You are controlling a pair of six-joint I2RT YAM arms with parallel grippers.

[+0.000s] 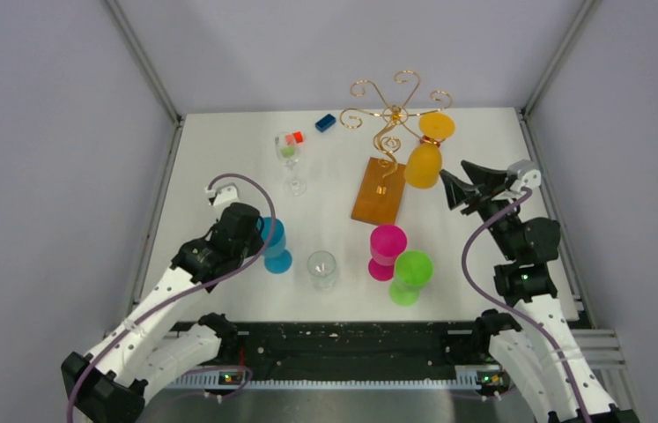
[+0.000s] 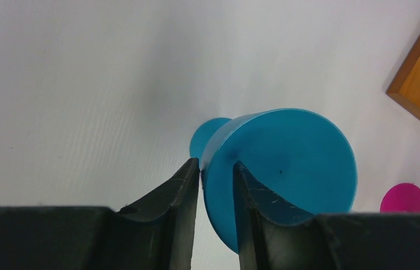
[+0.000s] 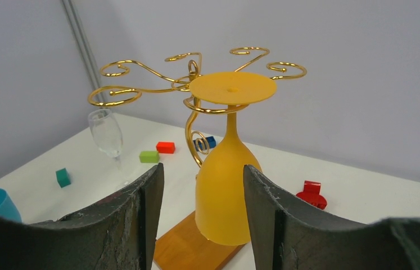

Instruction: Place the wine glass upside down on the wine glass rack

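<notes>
The upright blue wine glass (image 1: 273,236) stands at the left of the table; its bowl (image 2: 292,163) fills the middle of the left wrist view. My left gripper straddles its rim, partly open, with one finger (image 2: 182,194) outside against the wall and the other over the bowl's opening, apart from that wall. A gold rack (image 1: 395,115) on a wooden base (image 1: 367,201) holds a yellow glass (image 1: 424,166) hanging upside down by its foot. To its right, my right gripper is open and empty, facing the yellow glass.
Clear glasses (image 1: 322,269), a magenta glass (image 1: 388,244) and a green glass (image 1: 413,267) stand upright. Red (image 1: 298,137) and blue (image 1: 325,123) blocks lie at the back. A red clip (image 3: 312,196) lies behind the rack. A teal block lies at the table's far left.
</notes>
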